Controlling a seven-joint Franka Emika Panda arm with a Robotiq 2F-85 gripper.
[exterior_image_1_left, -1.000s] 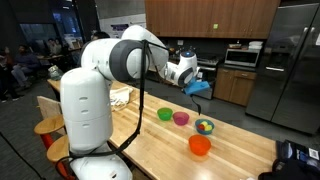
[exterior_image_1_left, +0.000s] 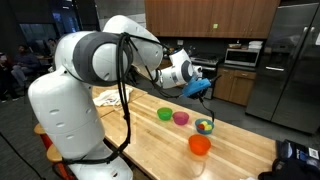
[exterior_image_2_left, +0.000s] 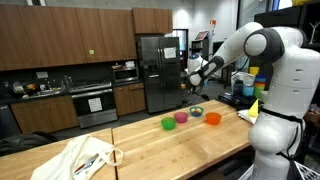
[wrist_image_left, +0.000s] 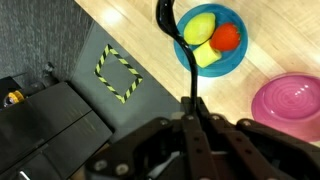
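My gripper is shut on a long, dark, curved utensil (wrist_image_left: 184, 45), seen in the wrist view as a slim handle widening toward the top edge. It hangs above the wooden table, its upper part crossing in front of a blue bowl (wrist_image_left: 208, 67). Inside that bowl lie a yellow oval item (wrist_image_left: 199, 27), a yellow block (wrist_image_left: 207, 54) and a red round item (wrist_image_left: 228, 37). In exterior view 1 the utensil (exterior_image_1_left: 208, 106) dangles over the blue bowl's side of the table; whether it touches anything I cannot tell.
A pink bowl (wrist_image_left: 291, 97) lies beside the blue one. Also on the table are an orange bowl (exterior_image_1_left: 199, 146) and a green bowl (exterior_image_1_left: 165, 114). A white cloth (exterior_image_2_left: 78, 157) lies on another surface. The table's near middle (exterior_image_1_left: 165, 153) is bare.
The arm has swung, its upper links coming left and nearer exterior view 1's camera. The gripper has shifted slightly right, still carrying the utensil. The bowls stay where they were.
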